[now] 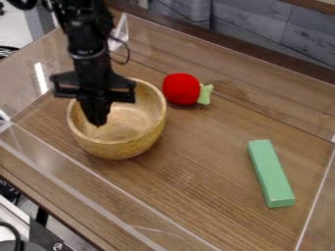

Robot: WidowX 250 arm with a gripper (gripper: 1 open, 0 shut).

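My black gripper (93, 99) is over the left half of a tan round bowl (120, 142) in the camera view, its fingertips low at the bowl's inside. It looks shut, with nothing visible between its fingers. A red round object with a green top (181, 86) lies just behind the bowl to the right. A pale green bar (269, 174) lies on the table at the right.
The wooden table (197, 196) has free room in front and in the middle. A grey wall (249, 34) runs along the back. The table's left edge has cables and metal parts beside it.
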